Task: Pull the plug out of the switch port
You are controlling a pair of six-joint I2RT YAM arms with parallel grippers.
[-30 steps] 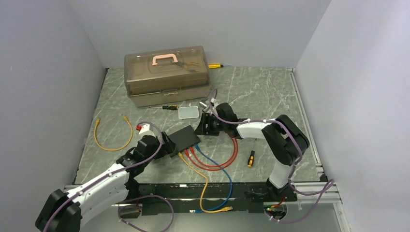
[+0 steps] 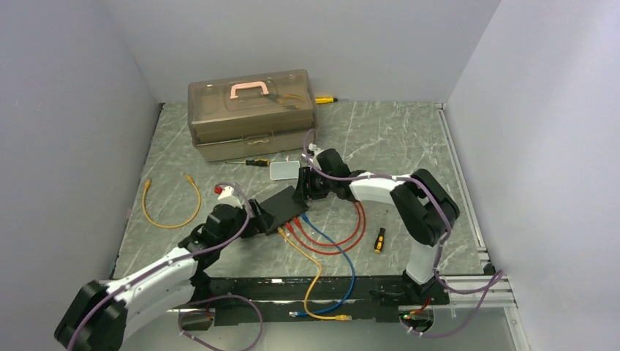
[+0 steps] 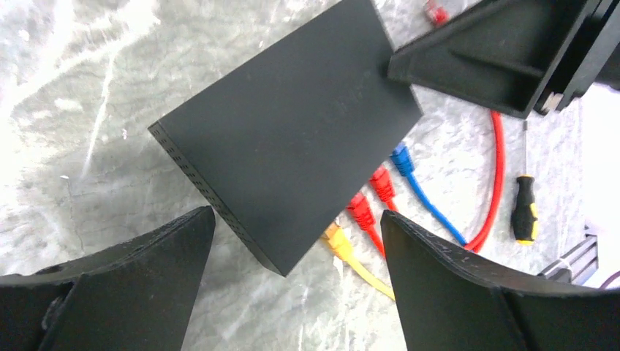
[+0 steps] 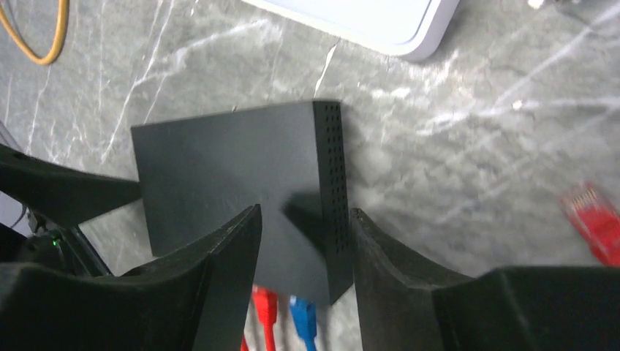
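The black switch point(image 2: 286, 206) lies turned at an angle on the marbled table. Along its front side a yellow plug point(image 3: 338, 240), two red plugs point(image 3: 360, 210) and a blue plug point(image 4: 302, 313) sit at the ports. My left gripper is open at the switch's left end, its fingers spread either side of the near corner. At the opposite end, my right gripper also stands open, with the switch's perforated end showing between its fingers. Whether any finger touches the switch cannot be told.
A white-edged tray point(image 2: 284, 170) lies just behind the switch, near a screwdriver point(image 2: 256, 162). The toolbox point(image 2: 252, 117) stands at the back. Another screwdriver point(image 2: 379, 240) rests at right, and a loose yellow cable point(image 2: 171, 226) at left. The cables run toward the front edge.
The switch has shifted slightly right, its plugs and cables moving along. My left gripper has come a little right, and my right gripper has come left to the switch's end.
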